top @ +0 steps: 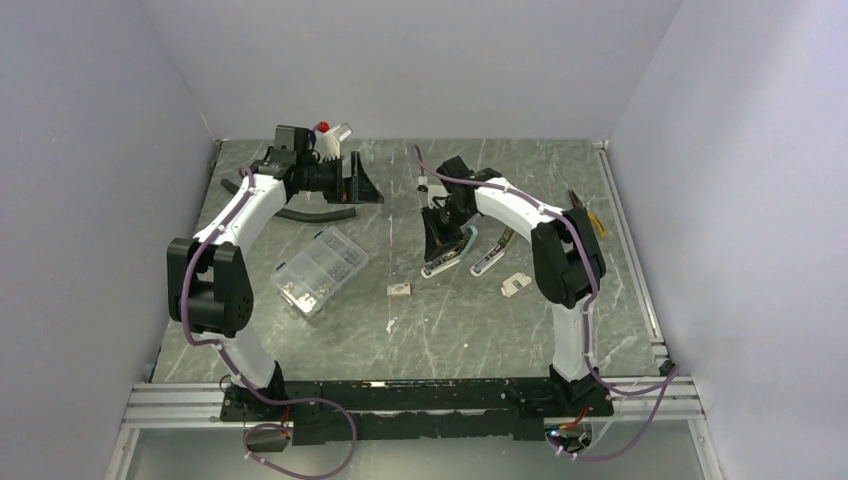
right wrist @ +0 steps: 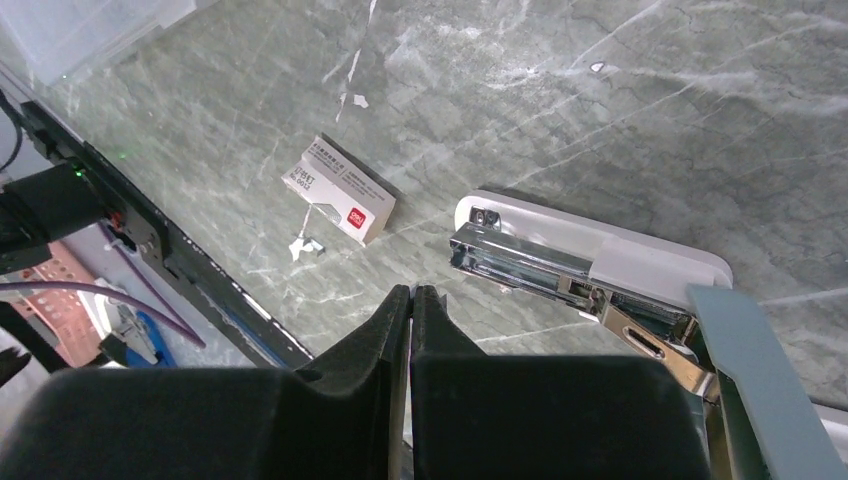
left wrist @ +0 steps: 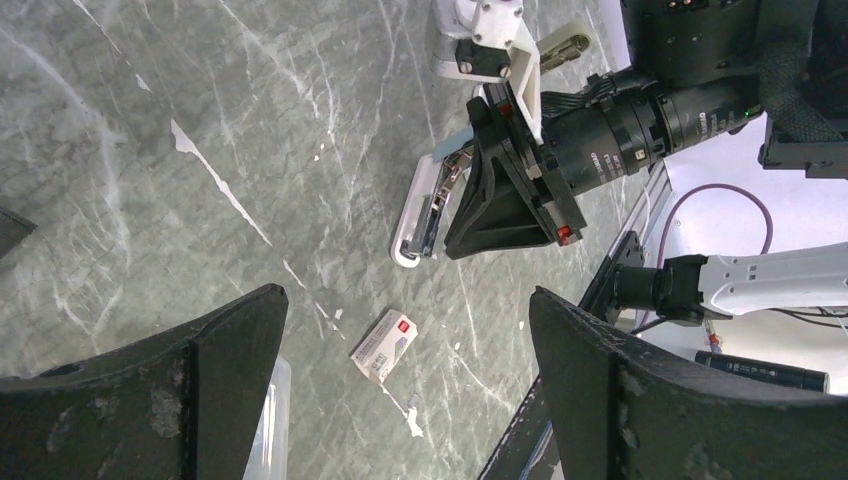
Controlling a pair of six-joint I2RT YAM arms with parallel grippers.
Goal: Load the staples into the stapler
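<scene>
An opened stapler [right wrist: 640, 250] lies on the table, its metal magazine along the white base and a light-blue top raised at the back. My right gripper [top: 430, 250] is over it; in the right wrist view its fingertips [right wrist: 395, 330] are together beside the magazine's front, and whatever is between them is too small to tell. A small staple box [right wrist: 335, 185] lies to the left of the stapler, with small white scraps near it. My left gripper [top: 360, 185] hangs open over the back left, nothing between its fingers.
A clear compartment case [top: 330, 260] lies at left. A second stapler [top: 490, 258], a pale card [top: 516, 284] and yellow-handled pliers [top: 593, 218] are at right. A dark strip [top: 320, 215] lies behind the case. The front middle is mostly clear.
</scene>
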